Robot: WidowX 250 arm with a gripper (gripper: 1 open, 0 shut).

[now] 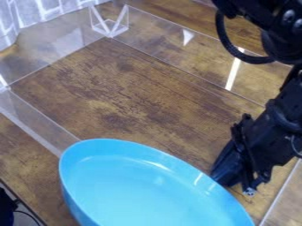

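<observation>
A large blue oval dish fills the lower middle of the camera view, its near part cut off by the frame. My black gripper is low at the right, just beside the dish's right rim, with the arm reaching in from the top right. Its fingers are dark and partly hidden, so I cannot tell how far apart they stand or whether they touch the rim.
Clear plastic walls edge the wooden surface, with a clear corner piece at the back. The middle behind the dish is bare. A white pleated item sits top left.
</observation>
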